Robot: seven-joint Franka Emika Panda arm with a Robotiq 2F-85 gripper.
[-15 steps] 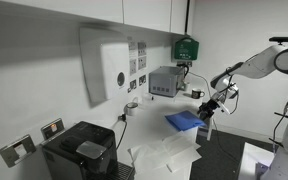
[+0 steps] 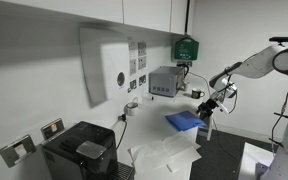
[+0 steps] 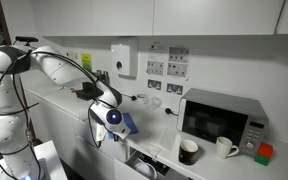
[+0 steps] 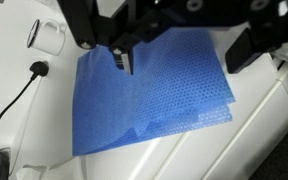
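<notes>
A blue cloth (image 4: 154,90) lies folded on the white counter, its layers showing at the lower edge in the wrist view. From exterior view 1, the same blue cloth (image 2: 184,121) is on the counter near the front edge; in exterior view 2 the arm partly covers the blue cloth (image 3: 131,123). My gripper is over the cloth with its fingers wide apart and nothing held between them. The gripper (image 2: 206,110) is near the cloth's right side in exterior view 1. Whether the fingertips touch the cloth cannot be told.
White sheets (image 2: 165,153) lie on the counter closer to the black coffee machine. A white mug (image 4: 47,37) and a black plug (image 4: 39,69) are beyond the cloth. The microwave (image 3: 221,122) stands farther along, with a dark mug (image 3: 188,151) before it.
</notes>
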